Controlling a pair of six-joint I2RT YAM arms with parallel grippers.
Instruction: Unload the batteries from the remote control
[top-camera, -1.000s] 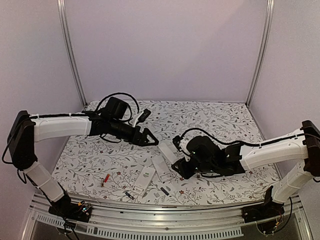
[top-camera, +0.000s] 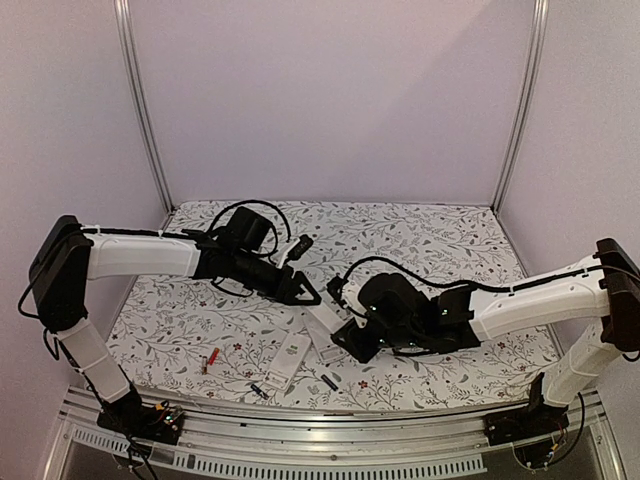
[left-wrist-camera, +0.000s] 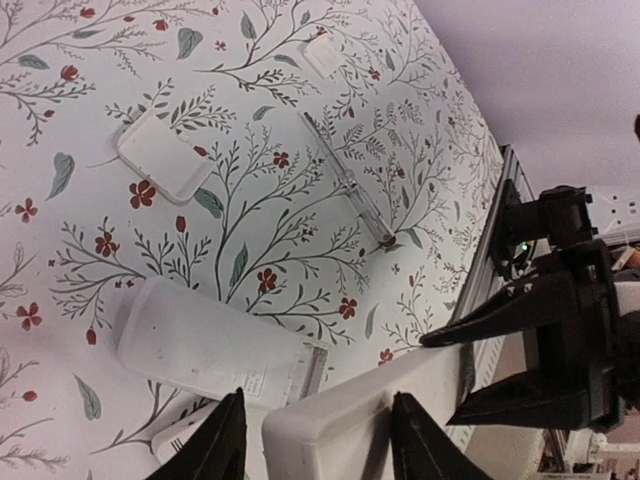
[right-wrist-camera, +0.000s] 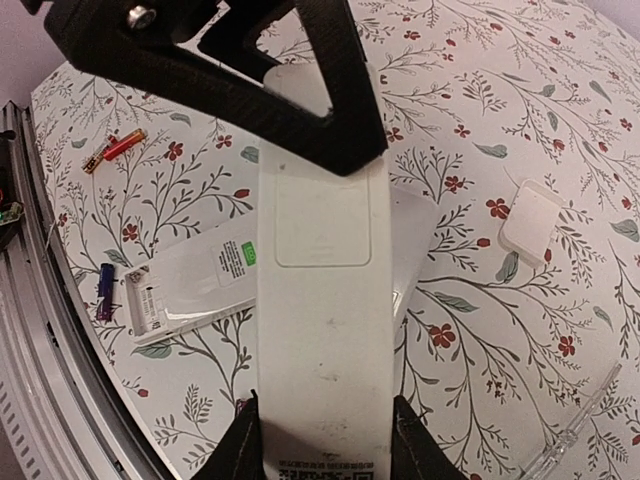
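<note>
A white remote control (right-wrist-camera: 325, 330) is held up between the arms, my right gripper shut on its lower end. My left gripper is at the other end, fingers either side of the remote, part open; whether they touch it is unclear. In the right wrist view the left gripper's black body covers the remote's top. Loose batteries lie on the table at the left: red ones (right-wrist-camera: 124, 144) and dark ones (right-wrist-camera: 105, 292).
Below lie white remote-like casings (right-wrist-camera: 185, 292), a small white cover (left-wrist-camera: 165, 155) and a clear slim object (left-wrist-camera: 350, 180). The back of the patterned table (top-camera: 340, 225) is clear. A metal rail (top-camera: 320, 425) runs along the front.
Since about a second ago my left gripper has moved right and down onto the remote, and my right gripper has shifted slightly left.
</note>
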